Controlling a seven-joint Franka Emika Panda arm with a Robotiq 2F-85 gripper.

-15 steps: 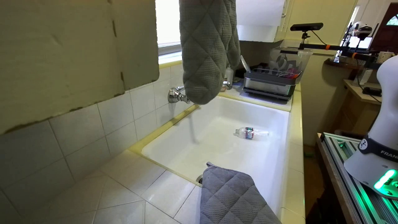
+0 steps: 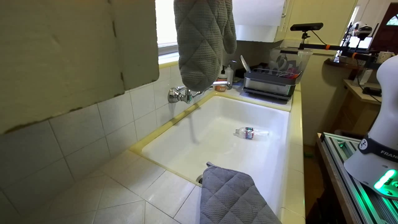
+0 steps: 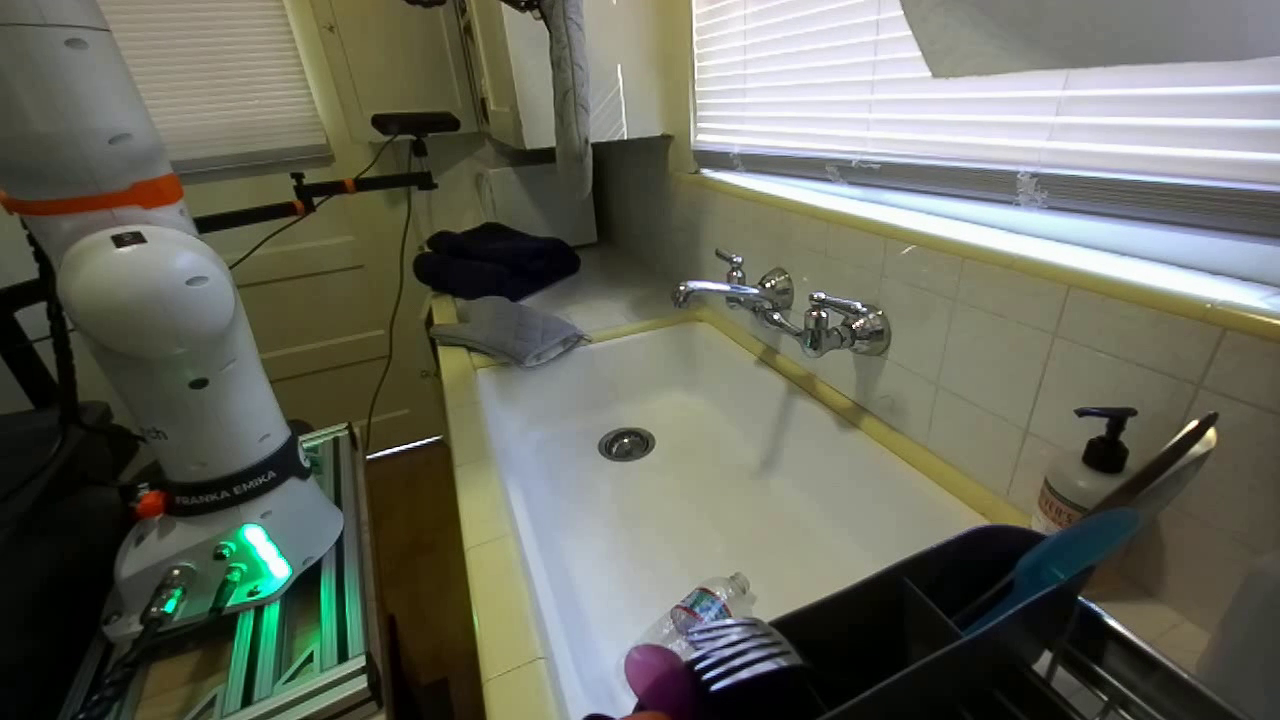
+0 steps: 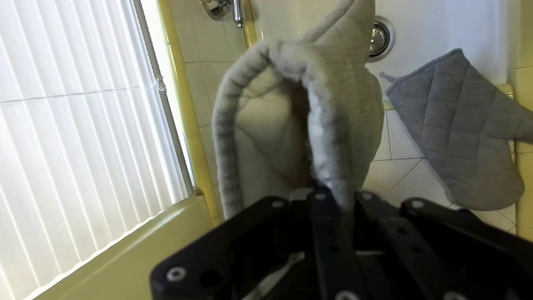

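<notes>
A grey quilted oven mitt point(image 2: 199, 41) hangs in the air above the sink's wall side. In the wrist view my gripper is shut on the edge of this mitt's cuff, with the mitt's opening turned toward the camera. Exterior view 2 shows only a narrow side of the hanging mitt point(image 3: 570, 108), near the top by the cabinet. A second grey mitt point(image 4: 449, 135) lies flat on the tiled counter, partly over the sink's edge; exterior view 1 shows this lying mitt point(image 2: 233, 194) at the front. The gripper is out of frame in exterior view 1.
The white sink point(image 2: 194, 156) holds a clear plastic bottle point(image 2: 250, 133). A wall faucet point(image 3: 780, 300) juts over it. Beyond the sink stand a dish rack point(image 2: 268, 84) and soap bottles point(image 2: 222, 80). Dark cloth point(image 3: 498, 258) lies on the counter. A cabinet point(image 2: 74, 56) hangs near the wall.
The hanging mitt has risen and shifted slightly left in exterior view 1, uncovering more of the faucet and an orange-labelled soap bottle. The lying mitt and the bottle in the sink have stayed put.
</notes>
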